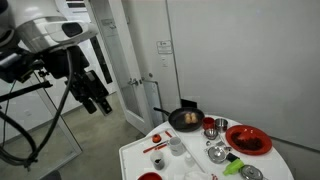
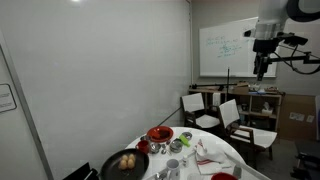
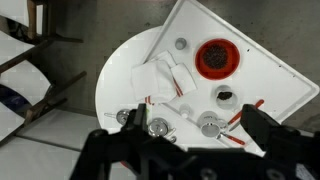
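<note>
High above the round white table, my gripper (image 1: 98, 96) hangs well clear of every object. In the wrist view its dark fingers stand wide apart, and nothing is between them. Below it there, a red bowl (image 3: 217, 59) with dark contents rests on a white tray (image 3: 265, 62). A metal cup (image 3: 227, 98) sits beside that bowl, and a white cloth (image 3: 155, 78) lies to its left. Red-handled utensils (image 3: 246, 114) lie close to the cup. A black pan (image 2: 125, 168) holding brown food is in exterior view 2.
A large red dish (image 1: 248, 139) and a green-handled utensil (image 1: 233, 165) are on the table's right side in exterior view 1. Several small metal containers stand near the middle. Chairs (image 2: 238, 118) are beyond the table. Around the raised gripper the air is free.
</note>
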